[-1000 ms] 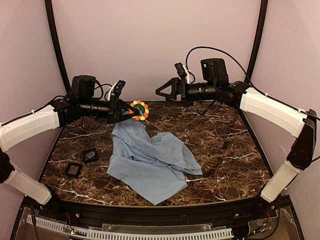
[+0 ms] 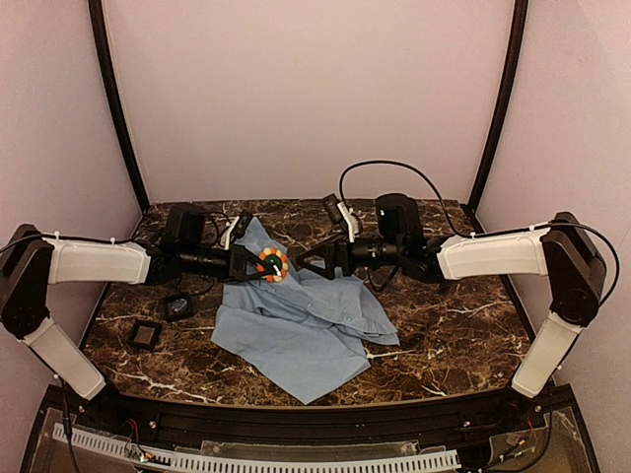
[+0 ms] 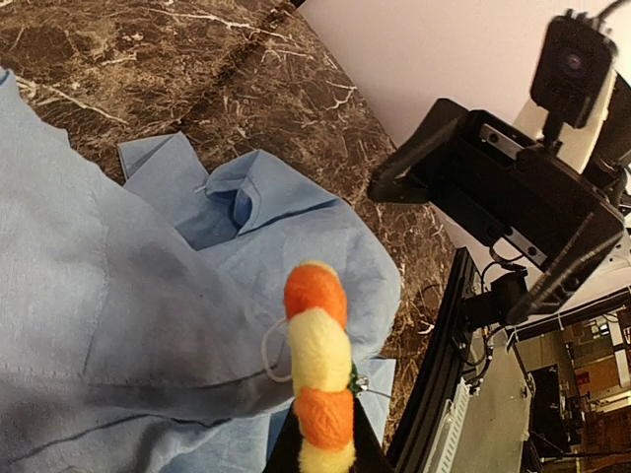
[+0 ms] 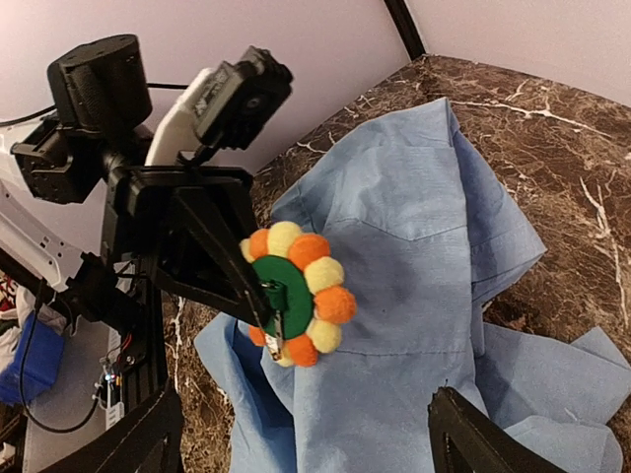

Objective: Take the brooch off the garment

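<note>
The brooch (image 2: pixel 273 264), a flower with orange and cream petals round a green centre with a metal pin (image 4: pixel 278 325), is held up in my left gripper (image 2: pixel 258 266), which is shut on it. The light blue garment (image 2: pixel 286 345) lies rumpled on the table beneath; in the right wrist view the brooch (image 4: pixel 320 276) appears apart from the cloth (image 4: pixel 385 286), in front of it. My right gripper (image 2: pixel 308 258) stands open just right of the brooch, above the garment, with nothing between its fingers.
Two small dark square objects (image 2: pixel 144 335) lie on the marble table (image 2: pixel 454 335) at the left front. The table is clear to the right of the garment. Walls border the back and sides.
Both arms have come down toward the table. The left gripper still holds the brooch, now lower over the garment; the right gripper has moved down beside it.
</note>
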